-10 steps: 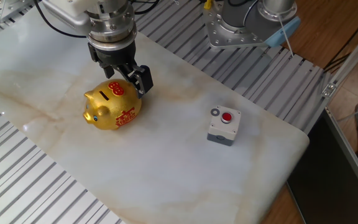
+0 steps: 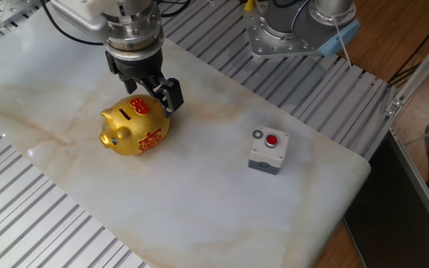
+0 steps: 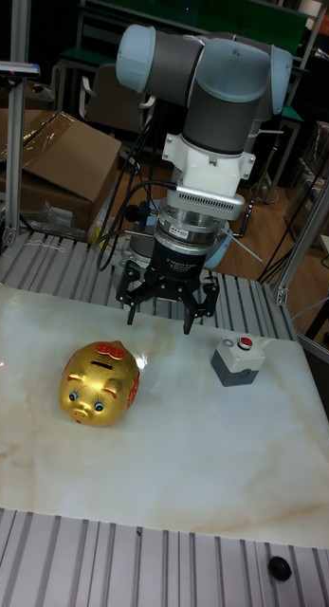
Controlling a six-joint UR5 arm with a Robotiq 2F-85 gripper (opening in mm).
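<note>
A golden piggy bank (image 2: 135, 126) with red markings and a slot on its back stands upright on the marbled table sheet. Exterior view 3 shows the same piggy bank (image 3: 99, 383) face-on, at the left. Above the table, behind and to the right of it in that view, my gripper (image 3: 160, 320) points down with its fingers spread, and only empty space shows between them. From exterior view 2 the gripper (image 2: 150, 100) overlaps the pig's rear end, but the other view has the two apart.
A small white-and-grey box with a red button (image 2: 272, 140) stands on the sheet, well away from the pig. Between them the marbled surface (image 2: 199, 179) is bare. A robot base (image 2: 281, 30) is mounted on the slatted bench behind.
</note>
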